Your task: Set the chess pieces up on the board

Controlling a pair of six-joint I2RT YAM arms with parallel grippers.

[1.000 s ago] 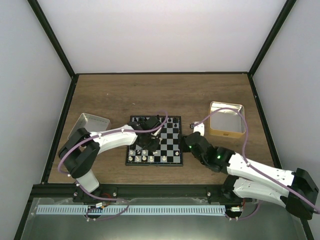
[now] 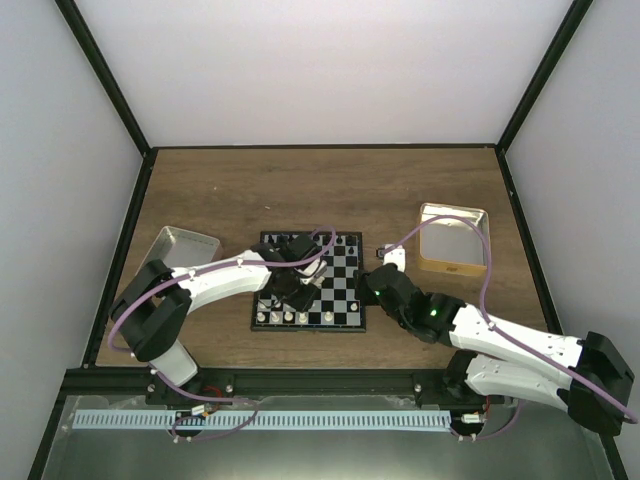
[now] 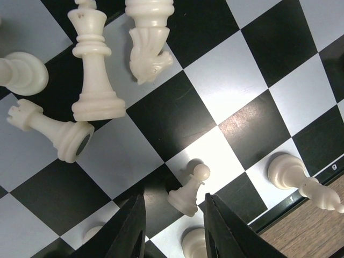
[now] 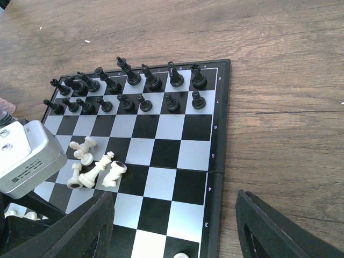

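Note:
The chessboard (image 2: pixel 345 290) has black pieces upright along its far rows, including a black bishop (image 4: pixel 177 78). Several white pieces lie on their sides mid-board: a king (image 3: pixel 94 75), a rook (image 3: pixel 59 134), a knight (image 3: pixel 148 54). My left gripper is over the board, part open, with a small white pawn (image 3: pixel 185 196) lying tilted just beyond its fingertips. An upright white piece (image 3: pixel 290 177) stands near the edge. My right gripper hangs open at the board's right side, nothing seen between its fingers.
A metal tray (image 2: pixel 180 243) sits at left and a tan-edged tray (image 2: pixel 450 265) at right. The wooden table (image 2: pixel 330 185) is clear behind the board. The left arm reaches across the board.
Both arms have shifted only slightly over the last second; the left gripper stays over the white pieces.

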